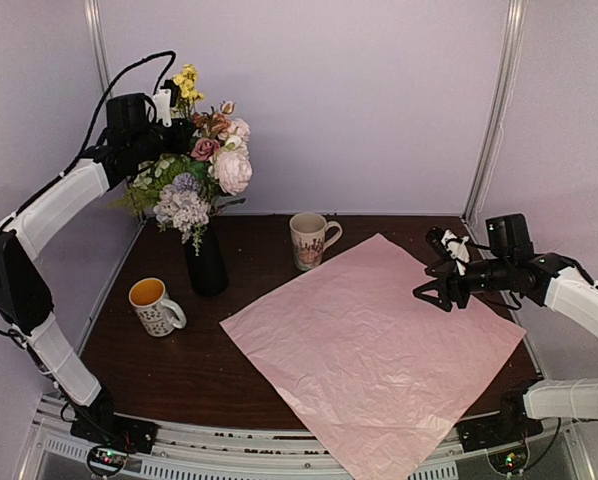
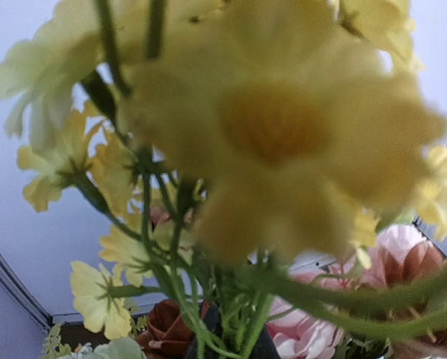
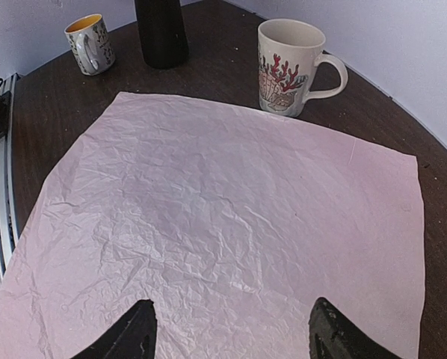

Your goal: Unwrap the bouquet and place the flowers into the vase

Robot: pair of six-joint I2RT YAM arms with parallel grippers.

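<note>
A black vase (image 1: 207,262) stands on the table's left side, filled with pink, rust, lilac and white flowers (image 1: 214,165). Just behind and above this bunch, my left gripper (image 1: 184,133) is shut on the yellow flowers (image 1: 186,85), whose blooms rise above it. In the left wrist view, yellow blooms (image 2: 276,127) fill most of the picture and hide the fingers; their green stems run down toward the vase's dark mouth. How deep the stems reach cannot be seen. My right gripper stands open over the pink paper (image 3: 208,202), holding nothing.
A mug with an orange inside (image 1: 157,306) stands in front of the vase to the left. Another mug with a coral pattern (image 3: 287,67) is at the back, beside the paper. The paper lies bare.
</note>
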